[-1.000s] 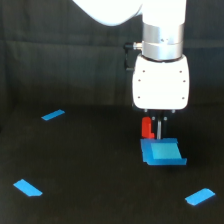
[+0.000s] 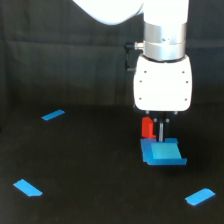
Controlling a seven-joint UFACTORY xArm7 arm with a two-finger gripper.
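Note:
My gripper hangs from the white arm end at the right of the view, pointing down. Its thin dark fingers blend into the black background, and whether they are open or shut is unclear. Just left of them is a small red object, upright and clear of the white housing. Directly below the fingertips sits a blue object with a lighter square face and darker blue edges. Contact between the fingers and either object is too small to make out.
Blue tape strips lie on the black surface at the back left, front left and front right. The left and middle of the surface are clear. A dark curtain closes off the back.
The arm end and gripper have shifted very slightly right and down. The red object and the blue object show no clear movement.

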